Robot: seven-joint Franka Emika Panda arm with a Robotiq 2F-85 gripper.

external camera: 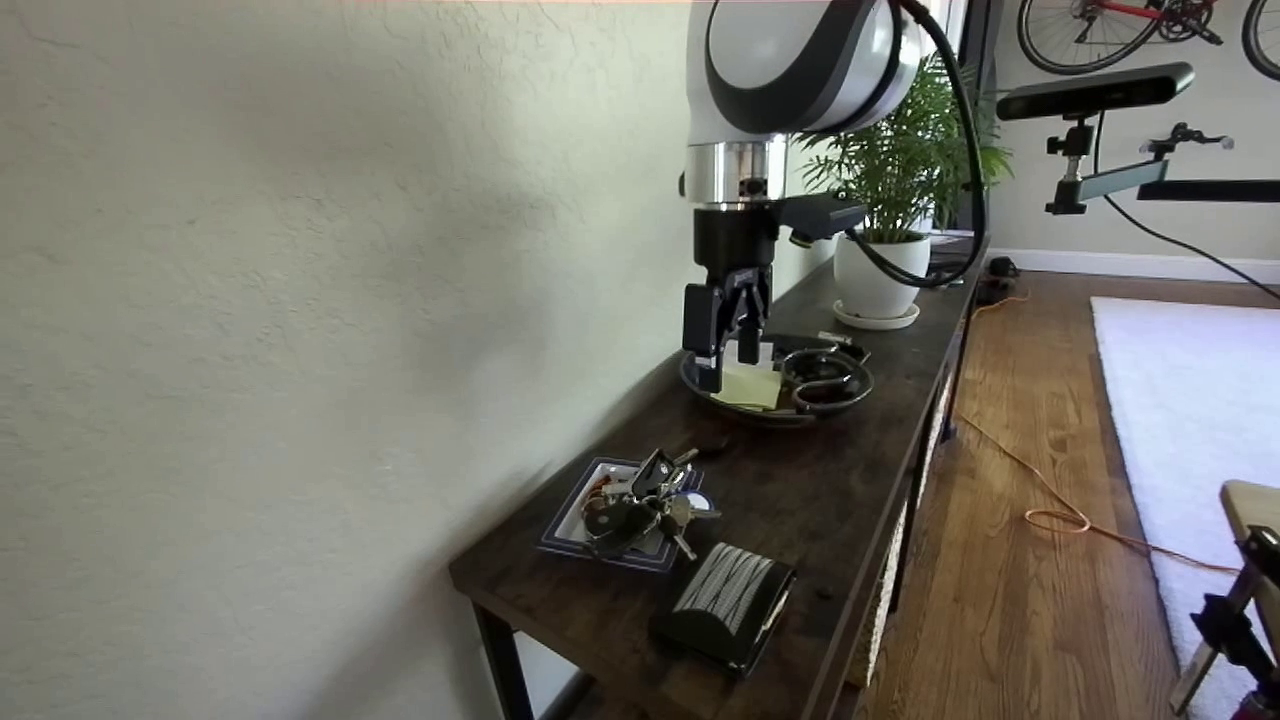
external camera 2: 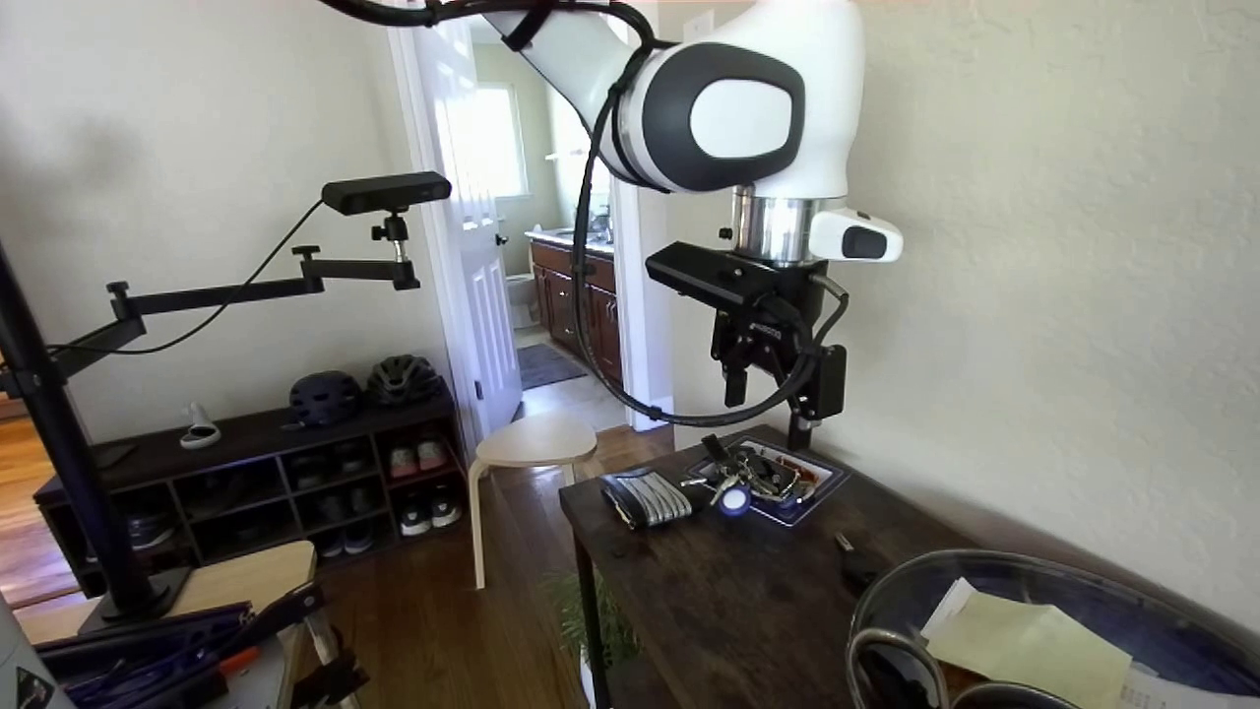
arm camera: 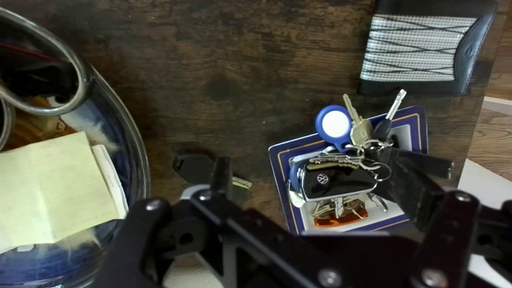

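Note:
My gripper point(external camera: 729, 370) hangs fingers-down above the dark wooden table, with the bowl behind it in exterior view 1. It is open, its two fingers point(arm camera: 221, 177) wide apart and nothing held between them. A loose black-headed key point(arm camera: 194, 168) lies on the tabletop, near one finger in the wrist view. Beyond it, a small blue-bordered tray point(arm camera: 283, 175) carries a heaped bunch of keys with a black car fob point(arm camera: 336, 183) and a round blue-and-white tag point(arm camera: 334, 124). A black and grey wallet point(arm camera: 413, 48) rests beside the tray.
A dark blue bowl point(external camera 2: 1004, 560) contains yellow paper point(external camera 2: 1034, 638) and dark-rimmed loops. The wall point(external camera: 300, 300) runs along one long side of the table point(external camera: 828, 480). Farther back stands a potted plant point(external camera: 882, 282). Bare tabletop lies between bowl and wallet.

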